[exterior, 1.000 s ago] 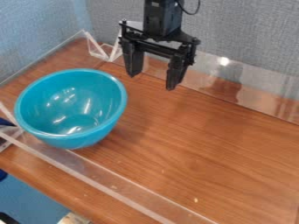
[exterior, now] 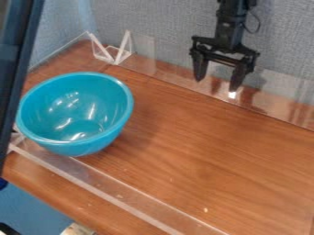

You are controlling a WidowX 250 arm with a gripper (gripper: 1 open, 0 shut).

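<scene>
The black gripper (exterior: 216, 72) hangs at the back of the wooden counter, right of centre, in front of the grey wall. Its two fingers stand apart, open, with nothing between them. A large turquoise bowl (exterior: 76, 114) sits at the left of the counter, upright and empty, well away from the gripper to its front left.
A clear plastic bracket (exterior: 110, 52) stands at the back left corner. Clear strips run along the counter's back and front left edges. The middle and right of the wooden counter (exterior: 221, 147) are bare. A dark object borders the far left.
The gripper has moved back, away from the camera, and a little to the right toward the rear wall. The bowl has not moved.
</scene>
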